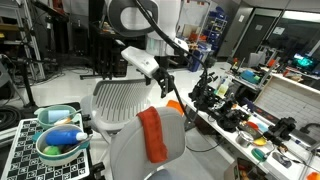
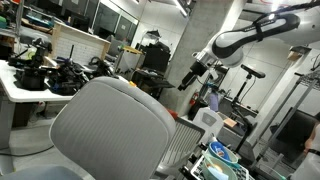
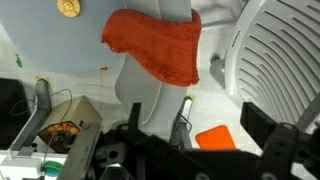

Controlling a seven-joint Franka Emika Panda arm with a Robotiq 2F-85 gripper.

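A red-orange cloth [image 1: 152, 135] hangs over the top of a grey chair's backrest [image 1: 128, 155]. From above, in the wrist view, the cloth [image 3: 165, 45] lies bent across the chair's edge. My gripper [image 1: 163, 84] is in the air, above and clear of the cloth and chair. Its dark fingers stand wide apart at the bottom of the wrist view, and nothing is between them.
Beside the grey chair stands a white slatted chair [image 1: 120, 103]. Green bowls [image 1: 62, 145] with objects in them sit on a dark rack at left. A cluttered white table [image 1: 285, 100] is at right. An orange item [image 3: 214, 138] lies on the floor.
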